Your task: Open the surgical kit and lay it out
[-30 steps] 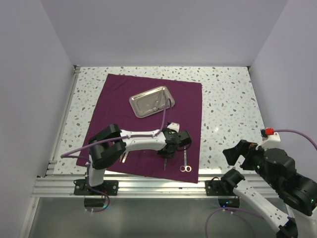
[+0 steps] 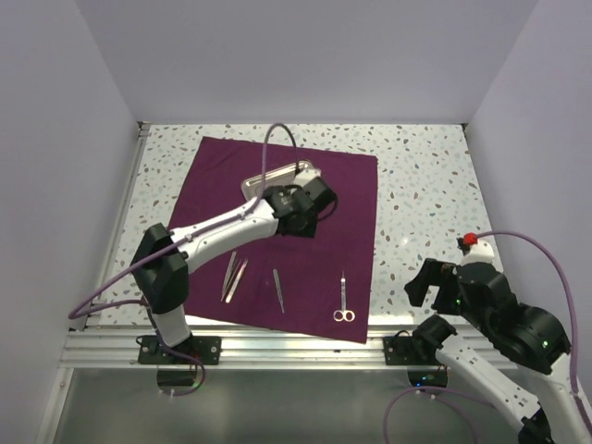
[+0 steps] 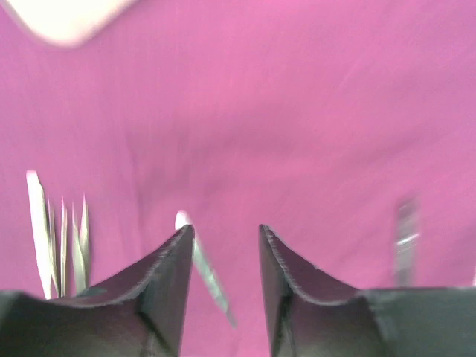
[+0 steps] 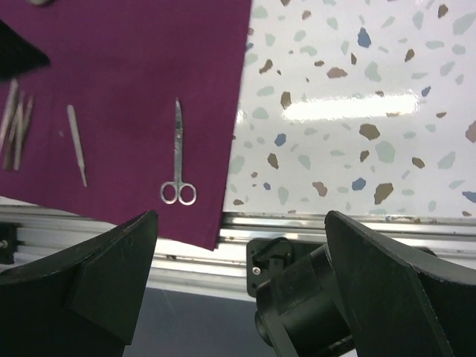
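A purple cloth [image 2: 333,259] lies spread on the speckled table, with the silver tray [image 2: 252,188] near its back, largely hidden by my left arm. My left gripper is open above the cloth in front of the tray. Seen below and between its fingers, a slim pointed instrument [image 3: 210,279] lies loose on the cloth. To its left are several thin instruments [image 2: 236,280] side by side; to its right, scissors [image 2: 343,301] lie with their handles toward the front. My right gripper stands open and empty off the cloth's front right.
Bare speckled table [image 2: 421,194] spans the right side. A metal rail [image 2: 277,344] runs along the front edge. Purple hoses loop from both arms, one over the tray.
The slim instrument has moved left and now lies free on the cloth. My left arm has moved toward the tray. My right arm shifted slightly.
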